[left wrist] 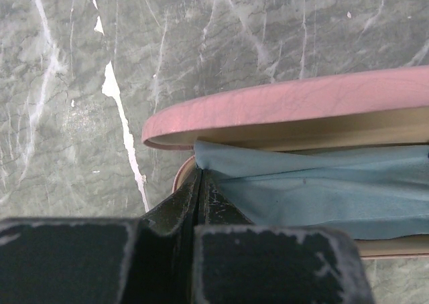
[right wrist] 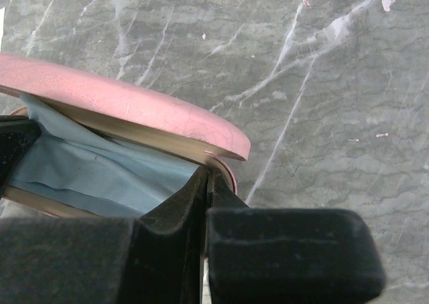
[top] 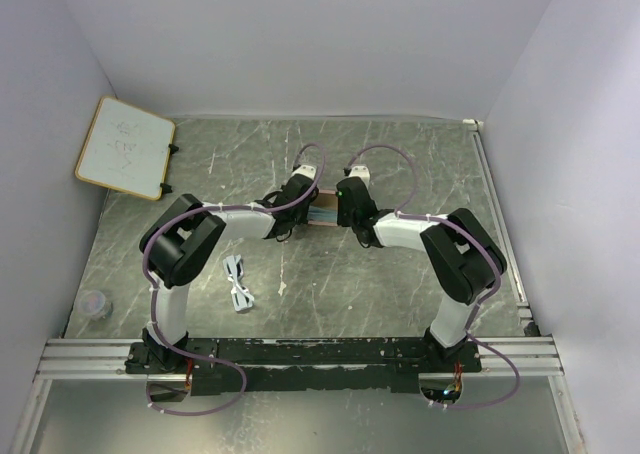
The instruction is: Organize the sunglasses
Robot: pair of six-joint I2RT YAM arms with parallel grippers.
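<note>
The pink glasses case [left wrist: 281, 103] lies open on the table between my two grippers, its lid raised along the far side. Inside it stretches a blue-grey cloth [left wrist: 322, 190]. My left gripper is at the case's left end, shut on the cloth's left edge. At the right end, my right gripper is shut; the cloth reaches its fingertips, but whether any is between them is unclear. In the top view both arms partly cover the case. What look like grey-and-white sunglasses [top: 238, 282] lie in front of the left arm.
A whiteboard [top: 127, 147] leans at the back left. A small clear round container [top: 95, 305] stands near the front left corner. The marble table is bare at the front middle and on the right.
</note>
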